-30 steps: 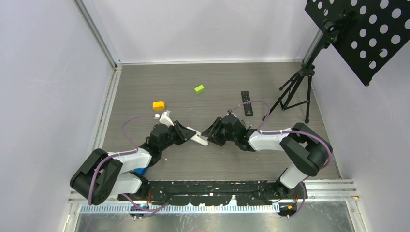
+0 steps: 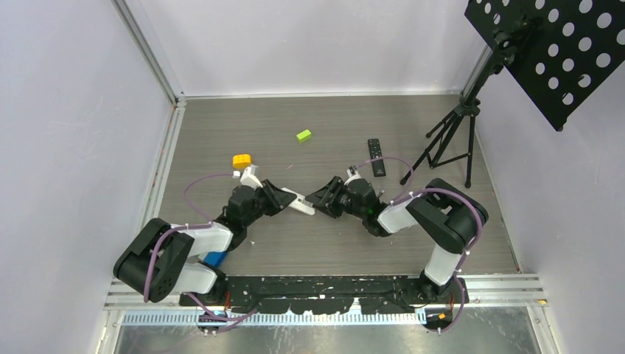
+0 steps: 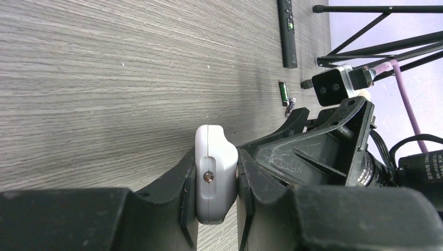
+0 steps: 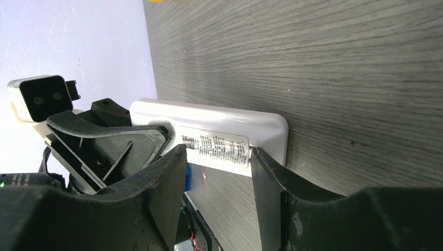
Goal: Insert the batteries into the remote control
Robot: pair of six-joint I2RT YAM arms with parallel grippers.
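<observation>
The white remote control (image 4: 230,115) is held above the table by my left gripper, whose fingers press on both its sides. A panel with printed text (image 4: 217,148) faces my right gripper. That gripper stands part open, its fingertips at the panel's two ends; whether they touch it is unclear. A green battery (image 3: 283,93) and a second, darker battery (image 3: 290,106) lie on the table near the right gripper in the left wrist view.
At the right back lies a black remote (image 2: 376,157), near the legs of a black stand (image 2: 449,133). A yellow block (image 2: 242,161) and a green block (image 2: 304,136) sit farther back. Something blue (image 2: 214,259) shows beside the left arm. The front middle of the table is clear.
Both grippers and the white remote have shifted slightly left in the top view. The right arm's elbow has swung left and the left arm's elbow a little right.
</observation>
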